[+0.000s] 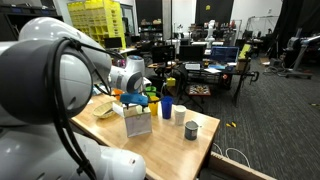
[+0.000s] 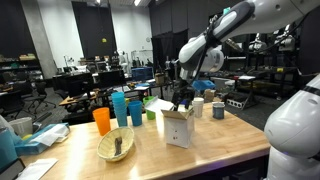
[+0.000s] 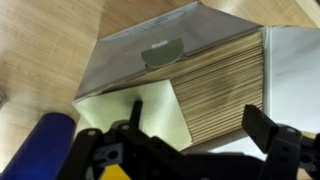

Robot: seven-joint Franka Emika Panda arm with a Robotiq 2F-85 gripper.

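A white box [image 2: 178, 132] with its top flaps raised stands on the wooden table. In the wrist view, brown ridged material shows in the box's opening [image 3: 210, 95], beside a grey flap with a dark semicircular mark. A pale yellow-green piece [image 3: 165, 112] lies along one edge of that opening. My gripper is right over the box with its fingers spread wide. One finger reaches over the pale piece; whether they touch is unclear. The other [image 3: 262, 130] is near the opposite side of the opening. Nothing shows gripped between them.
A blue cup [image 3: 40, 148] stands close to the box. A shallow basket [image 2: 115, 145] sits to the left in exterior view 2. White [image 1: 191, 130] and grey [image 1: 207, 130] containers stand right of the box in exterior view 1. The table's front right is clear.
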